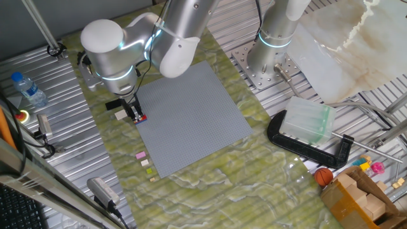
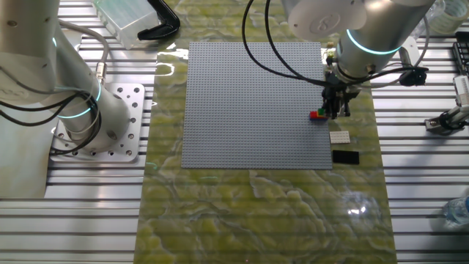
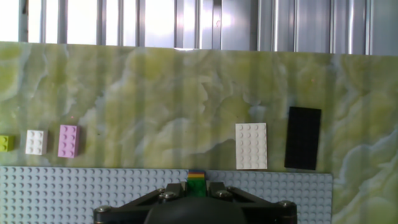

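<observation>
At the edge of the grey baseplate (image 1: 194, 117), my gripper points down with its fingers closed against both sides of a green brick (image 3: 196, 185). Layers of other colours, orange-yellow among them, show at the green brick's far edge. In exterior view 2 a red brick (image 2: 315, 115) sits on the plate just beside the gripper, with the green one partly hidden by the fingers. A blue strip (image 1: 141, 121) shows under the red in exterior view 1. Whether the green brick is pressed fully down cannot be told.
Off the plate's edge lie a white flat brick (image 3: 251, 146) and a black one (image 3: 303, 138). Farther along are pink (image 3: 68, 141), small white (image 3: 36, 142) and lime (image 3: 5, 143) bricks. Most of the plate is bare. A black clamp (image 1: 311, 149) stands at the mat's far side.
</observation>
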